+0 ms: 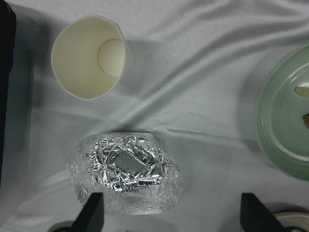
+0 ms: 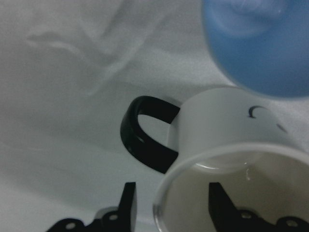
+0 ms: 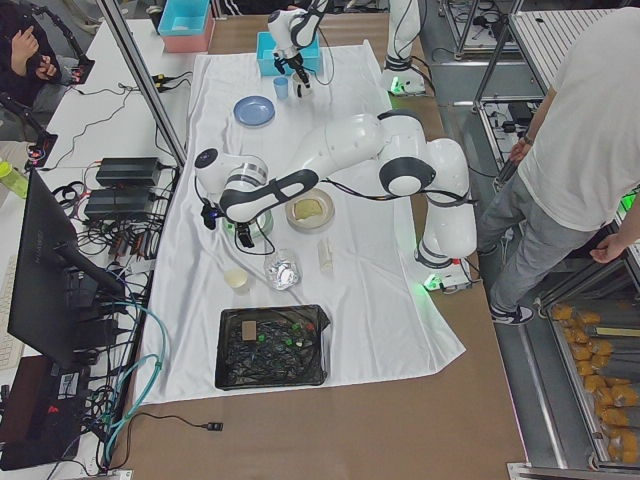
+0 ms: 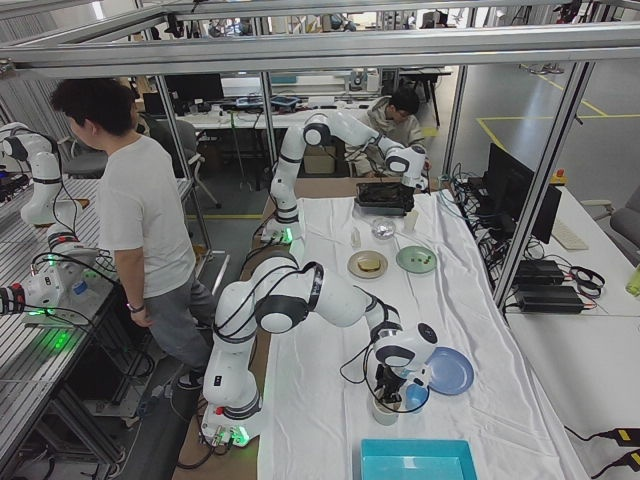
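My left gripper hangs open over the cloth, above a crumpled foil packet (image 1: 124, 171); a cream paper cup (image 1: 87, 58) and a green plate (image 1: 285, 121) with small pieces lie beside it in the left wrist view. My right gripper is open at the rim of a white mug (image 2: 222, 116) with a black handle, one finger over the mug's mouth, the other outside. A blue cup (image 2: 256, 38) stands next to the mug.
A black tray (image 3: 270, 370) lies at the near end, a blue plate (image 4: 450, 370) and a turquoise bin (image 4: 415, 460) at the other. A beige plate (image 3: 309, 225) sits mid-table. A person (image 3: 560, 170) stands beside the table.
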